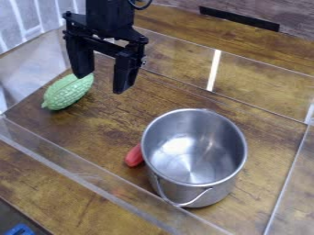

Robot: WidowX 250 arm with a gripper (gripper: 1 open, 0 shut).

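Note:
My black gripper (101, 75) hangs at the upper left over the wooden table, its two fingers apart and pointing down, with nothing visible between them. A bumpy green vegetable (68, 91) lies on the table just to the left of and behind the gripper, apparently not touched by it. A steel pot (194, 156) with a wire handle stands at the lower right. A small red object (135, 157) lies against the pot's left side, partly hidden by it.
Clear plastic-like walls border the work area at the left, front and back right. A white streak of reflected light lies on the clear wall at the back right. The middle and back right of the table (258, 83) are free.

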